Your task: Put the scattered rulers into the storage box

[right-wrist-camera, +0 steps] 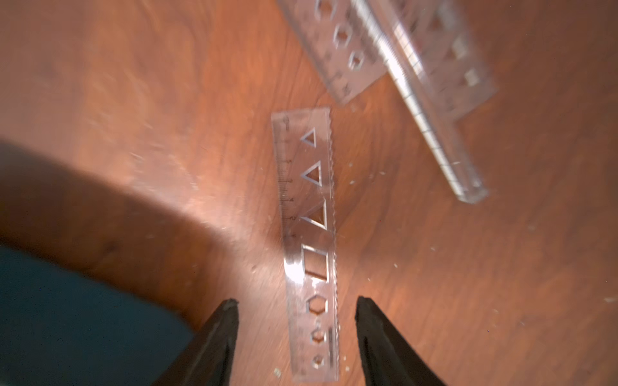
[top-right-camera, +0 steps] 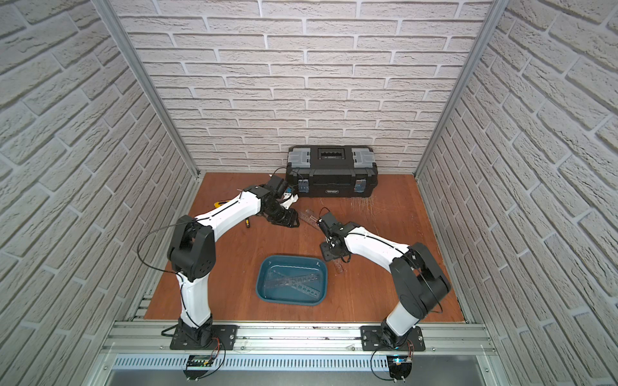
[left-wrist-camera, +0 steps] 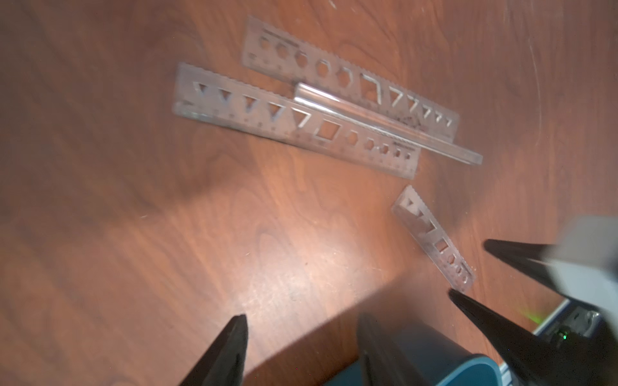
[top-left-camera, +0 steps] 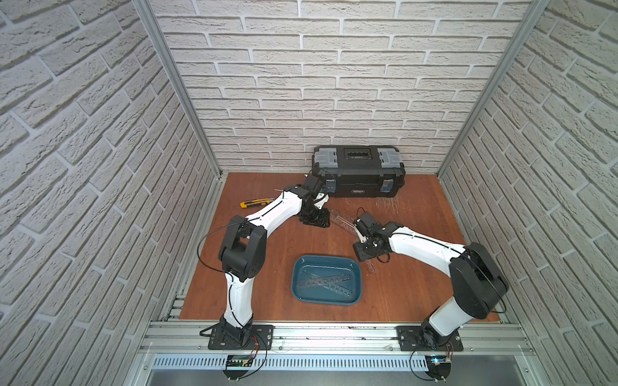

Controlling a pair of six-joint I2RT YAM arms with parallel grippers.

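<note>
The teal storage box (top-left-camera: 327, 301) holds two crossed clear rulers (top-left-camera: 334, 287). In the left wrist view, two long stencil rulers (left-wrist-camera: 257, 115) lie side by side on the table, with a clear rod-like ruler (left-wrist-camera: 392, 127) across them. A shorter stencil ruler (left-wrist-camera: 432, 239) lies apart, closer to the box. My left gripper hovers part open over bare table, left of the long rulers. Above the short ruler, my right gripper is part open; that ruler (right-wrist-camera: 307, 173) appears between its fingers but below them, not gripped.
A black toolbox (top-left-camera: 358, 173) stands at the back by the wall. Yellow-handled cutter (top-left-camera: 256, 202) lies at the back left, partly behind the left arm. The right side of the table is mostly clear.
</note>
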